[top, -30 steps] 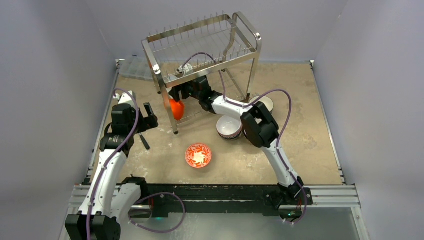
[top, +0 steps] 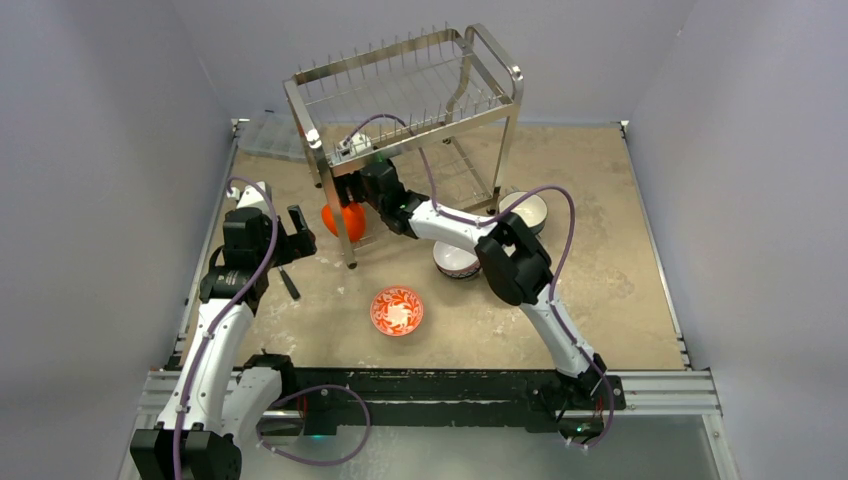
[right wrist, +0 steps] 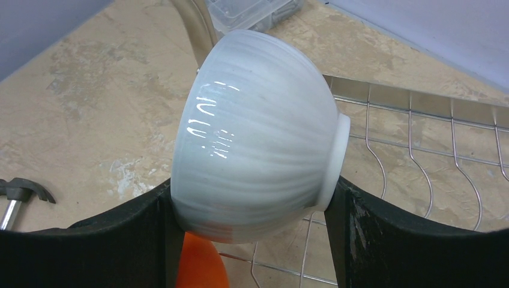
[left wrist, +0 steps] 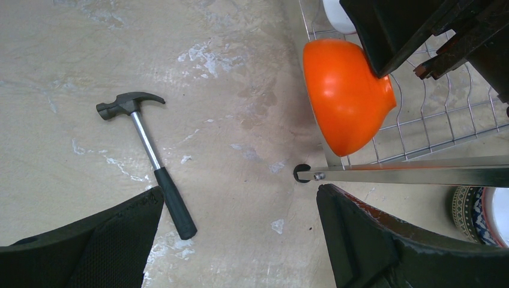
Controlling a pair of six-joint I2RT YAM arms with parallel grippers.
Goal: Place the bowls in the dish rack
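Note:
A glossy white bowl (right wrist: 258, 132), tipped on its side, fills the space between my right gripper's fingers. Its sides seem to meet them, but whether they press on it is unclear. That right gripper (top: 350, 188) reaches under the top tier of the metal dish rack (top: 405, 60), at its left end. An orange bowl (left wrist: 345, 90) stands tilted on the rack's lower wire shelf, just below the right gripper. My left gripper (top: 302, 232) is open and empty, left of the rack. Other bowls are an orange-patterned bowl (top: 397, 311), a stacked white-inside bowl (top: 457, 255) and a pale bowl (top: 527, 210).
A hammer (left wrist: 147, 144) lies on the table beneath the left gripper. Behind the rack's left end sits a clear plastic box (top: 270, 135). The rack's front leg (top: 340, 215) stands between the two grippers. Open table lies at the front right.
My right gripper has shifted left and slightly down beneath the rack's upper tier, mostly in the earlier part of the interval. The left arm and the bowls on the table stay still.

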